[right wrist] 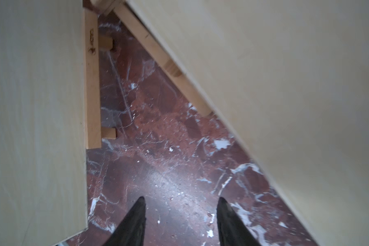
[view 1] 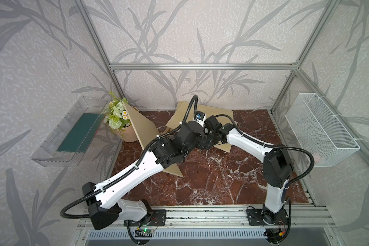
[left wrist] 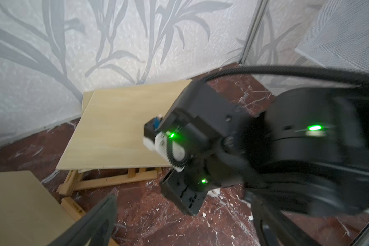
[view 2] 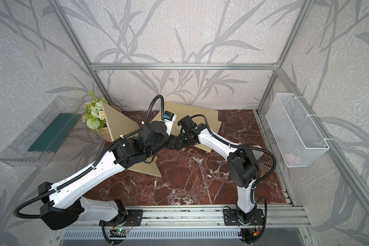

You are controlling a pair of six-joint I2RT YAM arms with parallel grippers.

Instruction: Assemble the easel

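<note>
A plywood board (view 1: 139,123) leans on a wooden easel frame at the left; in the left wrist view easel rails (left wrist: 110,180) show beside and under further flat boards (left wrist: 110,123) lying at the back. My left gripper is over the table's centre, open, close to my right arm. My right gripper is open with nothing between its fingers, above bare marble between two boards. In both top views the two grippers overlap, hiding each other's tips.
A flower pot (view 1: 127,133) stands back left. A clear bin (view 1: 65,135) and a white mesh basket (view 1: 315,135) hang at the sides. The front middle of the table (view 1: 209,180) is clear.
</note>
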